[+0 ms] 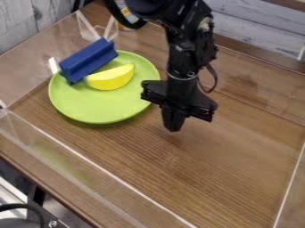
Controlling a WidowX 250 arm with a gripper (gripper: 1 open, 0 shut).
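Note:
My gripper (pixel 173 120) points down at the middle of the wooden table, just right of a green plate (pixel 84 106); its dark fingertips sit close together, with nothing visible between them. On the plate lies a yellow banana-like piece (pixel 111 78). A blue block (pixel 86 59) rests tilted at the plate's back-left edge.
The bare wooden table (pixel 202 178) is clear to the front and right. Clear panels line the left side, and pale boards stand along the back. A small orange and blue object (pixel 127 18) is partly behind the arm at the back.

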